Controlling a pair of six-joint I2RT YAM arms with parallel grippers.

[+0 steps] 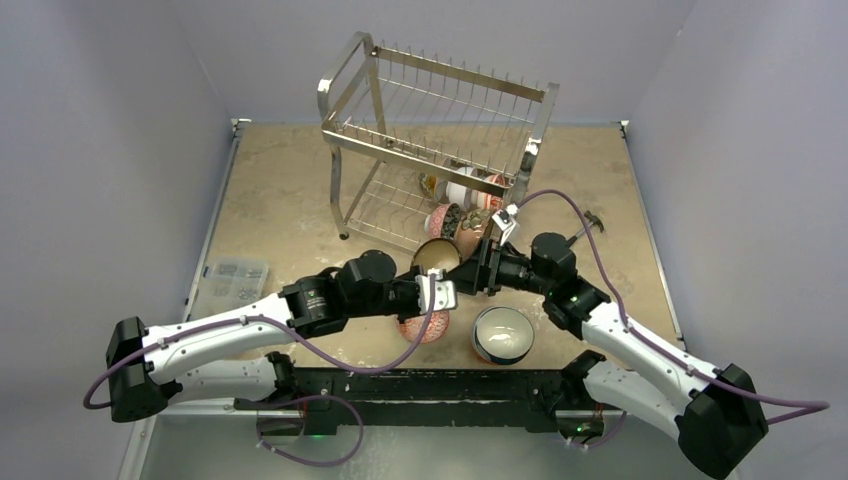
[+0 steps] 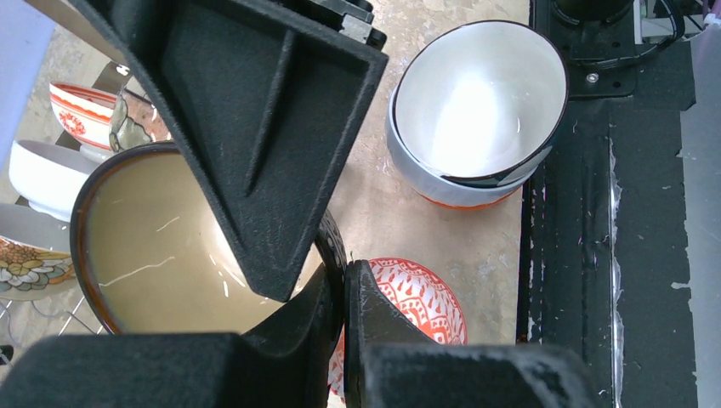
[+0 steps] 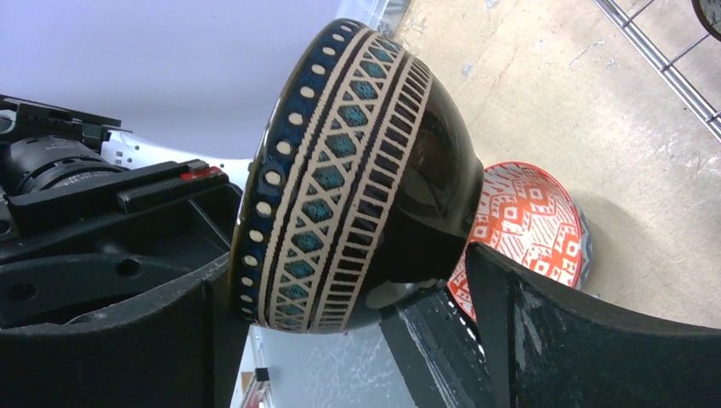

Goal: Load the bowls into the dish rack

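A dark bowl with a tan inside (image 1: 437, 255) and a patterned band (image 3: 327, 183) is held up in front of the rack. My left gripper is shut on its rim. Around the bowl's outside stands my right gripper, its fingers apart; whether they touch the bowl I cannot tell. One right finger (image 2: 255, 144) crosses the bowl's mouth in the left wrist view. Below on the table sit a red-patterned bowl (image 1: 424, 326) and a white-lined stack of bowls (image 1: 503, 334). The dish rack (image 1: 440, 152) holds several bowls on its lower tier.
A clear plastic box (image 1: 236, 280) lies at the left of the table. A hammer-like tool (image 1: 588, 228) rests at the right, past the right arm. The two grippers are very close together. Bare table lies left of the rack.
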